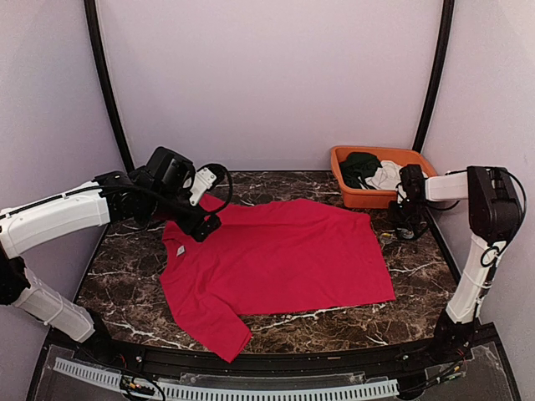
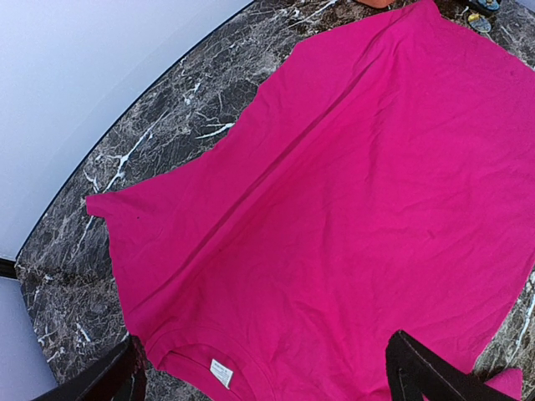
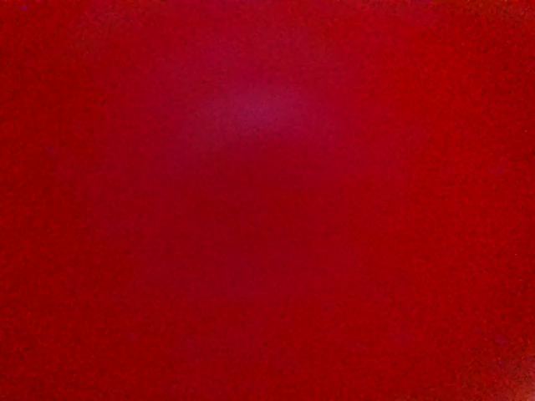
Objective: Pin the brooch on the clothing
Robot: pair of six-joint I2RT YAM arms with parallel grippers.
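The red garment [image 1: 276, 259] lies spread on the dark marble table, a white label near its left collar. Small shiny objects, possibly brooches [image 2: 477, 23], lie off the garment's right edge; in the top view one [image 1: 386, 237] is beside my right gripper [image 1: 405, 224], which is low at the table just below the orange bin. Whether that gripper holds anything is hard to tell; its wrist view is a blurred red field. My left gripper hangs open over the garment's left part, with nothing between its fingers.
An orange bin [image 1: 355, 197] with dark green and white cloths stands at the back right. Bare marble [image 1: 117, 276] shows around the garment, and walls enclose the table at back and sides.
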